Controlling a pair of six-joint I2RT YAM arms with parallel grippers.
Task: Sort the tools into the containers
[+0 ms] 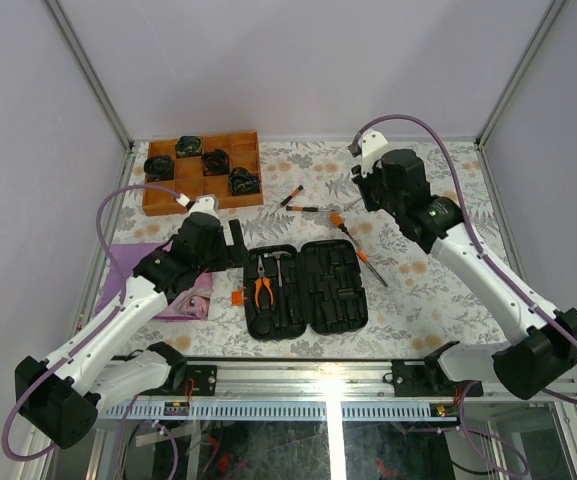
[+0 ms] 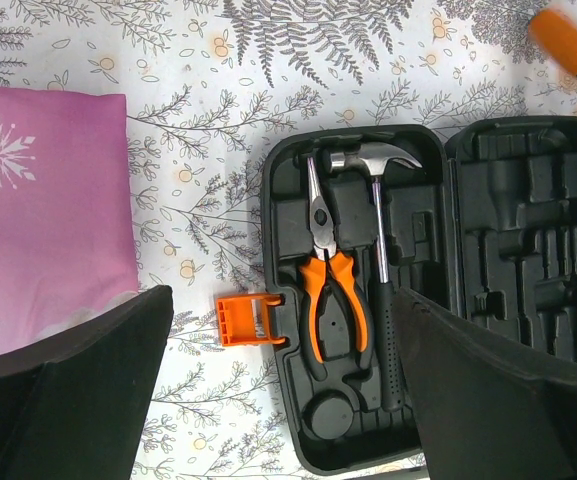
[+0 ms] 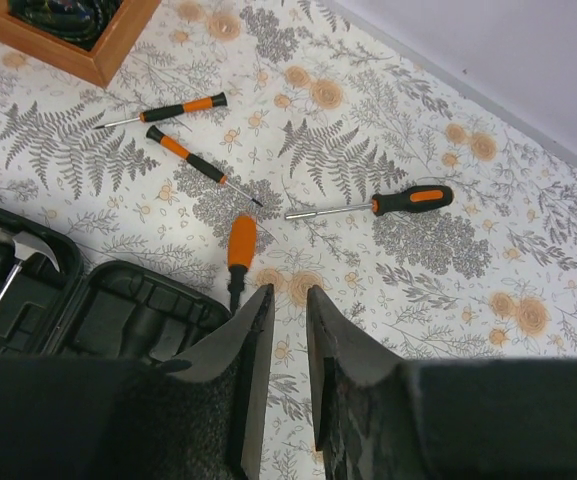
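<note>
An orange-handled tool (image 3: pixel 241 242) with a black neck lies or drops near the open tool case (image 1: pixel 301 318); its lower part is hidden behind a finger. Its handle (image 2: pixel 565 42) is blurred in the left wrist view. My right gripper is nearly shut, with bare tablecloth showing through a narrow gap. Pliers (image 2: pixel 328 275) and a hammer (image 2: pixel 378 230) lie in the case's left half. Over that half my left gripper hangs open and empty. A black-and-orange screwdriver (image 3: pixel 413 200) and two small screwdrivers lie on the cloth.
A wooden divided box (image 1: pixel 201 188) holding several dark coils stands at the back left. A pink cloth (image 2: pixel 48 220) lies left of the case. An orange clasp (image 2: pixel 248 320) sticks out beside the case. The right side of the table is largely clear.
</note>
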